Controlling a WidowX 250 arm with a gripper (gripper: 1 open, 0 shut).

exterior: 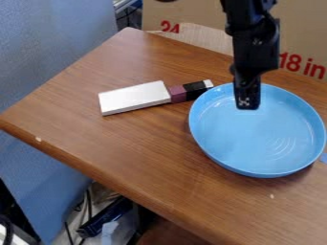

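Note:
My black gripper [248, 96] hangs from the top of the camera view over the back-left part of a light blue plate [259, 138]; whether its fingers are open or shut I cannot tell. To the left of the plate lies a flat tool with a white rectangular blade [133, 99] and a dark red and black handle [188, 92], whose end lies close to the plate's rim.
The wooden table [115, 148] has bare room at the left and front. A cardboard box [173, 17] stands behind it. Left of the table are a blue-grey surface [38, 57] and, below, some clutter with cables.

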